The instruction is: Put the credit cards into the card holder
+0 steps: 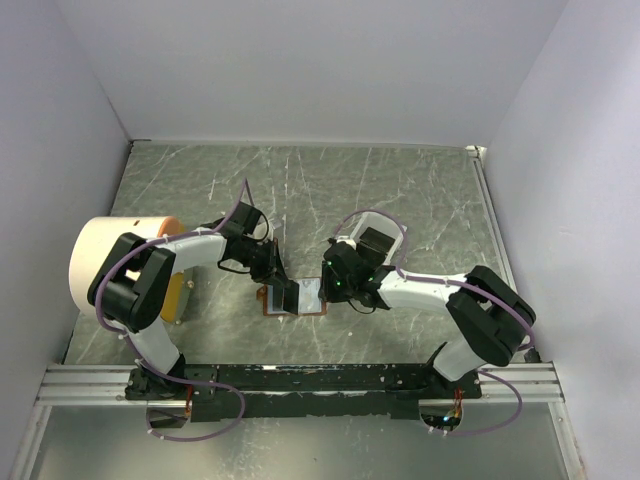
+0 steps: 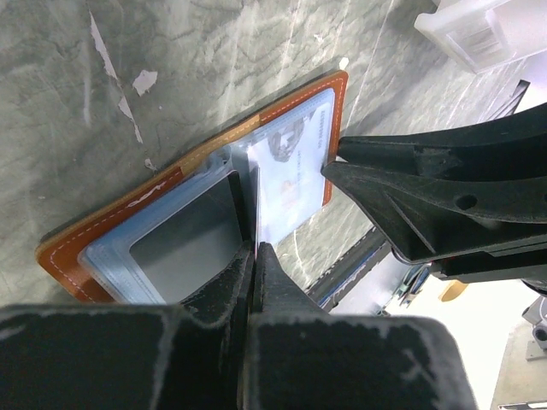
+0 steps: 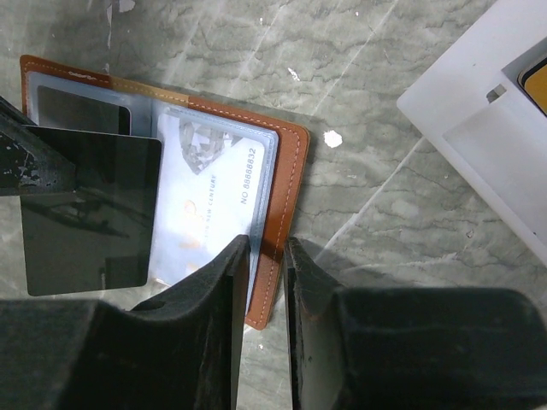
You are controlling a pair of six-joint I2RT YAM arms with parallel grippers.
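The card holder lies open on the table, its brown border [image 3: 282,205] framing clear sleeves, with a white printed card [image 3: 205,188] under the right sleeve. A dark card [image 3: 85,222] is upright or tilted over the holder's middle, with my left gripper shut on it. In the left wrist view that card is almost edge-on, so whether its lower edge is inside a sleeve cannot be told. My right gripper is shut on the holder's right border. From the top, the black card [image 1: 290,298] hangs between both grippers.
A white box [image 1: 350,228] with a dark compartment stands behind the right arm. To the far left is a large cream-and-orange cylinder [image 1: 110,250]. Bare table shows behind and in front of the holder.
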